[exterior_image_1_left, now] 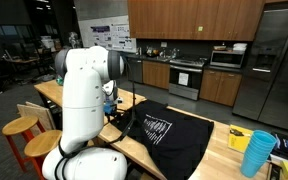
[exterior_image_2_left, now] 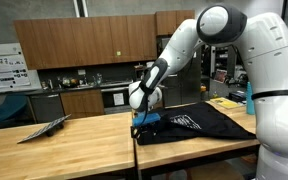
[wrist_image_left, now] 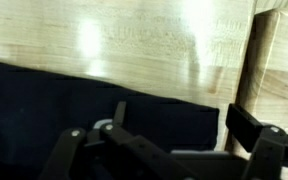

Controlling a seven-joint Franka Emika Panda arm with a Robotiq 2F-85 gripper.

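A black cloth (exterior_image_1_left: 164, 130) lies spread over the wooden table, with a pale design near its middle. In the wrist view, a corner stretch of the black cloth (wrist_image_left: 174, 115) runs beneath my gripper, whose fingers stand wide apart. The cloth's corner ends close to the right finger (wrist_image_left: 246, 130). Nothing is held between the fingers. Exterior view 2 has my gripper (exterior_image_2_left: 144, 128) low over the near end of the cloth (exterior_image_2_left: 199, 122); whether the fingertips touch it, I cannot tell.
A seam separates the table from another wooden surface (wrist_image_left: 279, 75) beside the cloth's corner. Blue cups (exterior_image_1_left: 257, 153) and a yellow item (exterior_image_1_left: 240, 137) stand at the table's far right. Stools (exterior_image_1_left: 22, 125) sit left of the table. Bare tabletop (exterior_image_2_left: 64, 150) stretches left of the gripper.
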